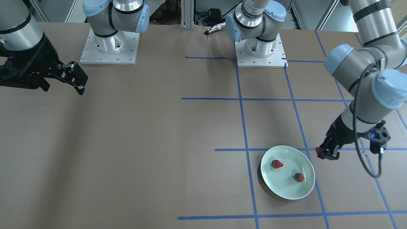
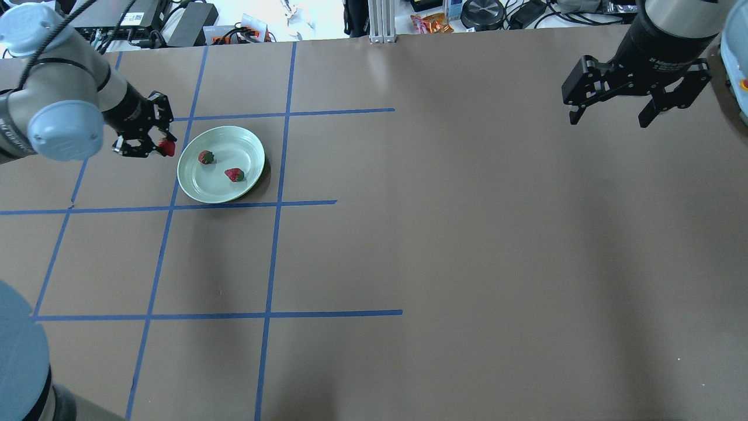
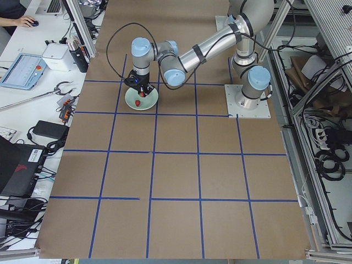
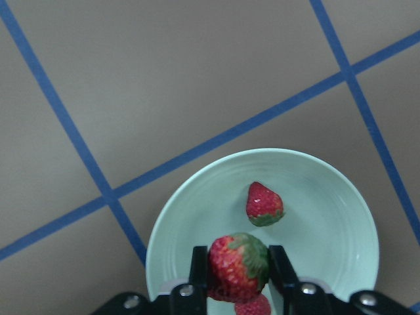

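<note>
My gripper is shut on a red strawberry [image 4: 231,269] with green leaves, held above the pale green plate [image 4: 321,197]. In the front view the gripper [image 1: 324,150] hangs just right of and above the plate [image 1: 274,183]; in the top view the held strawberry [image 2: 167,147] is just beside the plate's edge. Two strawberries lie on the plate: one [image 1: 277,163] toward the far side, the other [image 1: 299,177] nearer the gripper. In the wrist view one [image 4: 264,203] shows clearly, the other [image 4: 252,306] is partly hidden by the held one.
Blue tape lines grid the table [image 1: 152,152]. Another arm with a large black gripper [image 1: 57,76] stands on the opposite side, well apart, and further robot bases [image 1: 261,61] stand at the back. The table between is clear.
</note>
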